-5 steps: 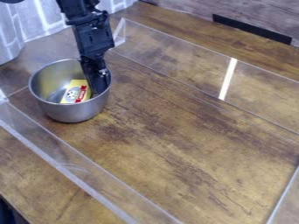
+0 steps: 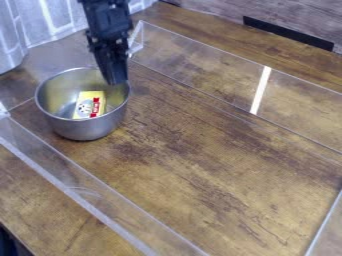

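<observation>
A steel bowl (image 2: pixel 83 125) stands on the wooden table at the left. Inside it lies a small yellow and white packet with red marks (image 2: pixel 90 105). Just above the bowl's back rim, the dark gripper (image 2: pixel 114 72) points downward, blurred. Its fingers look close together, with nothing visible held between them.
The wooden table (image 2: pixel 227 160) is clear across the middle and right. Clear strips or panels run along the front left, back and right. A pale object (image 2: pixel 20 30) fills the back left corner.
The gripper has risen out of the bowl to above its back rim. The packet stays in the bowl.
</observation>
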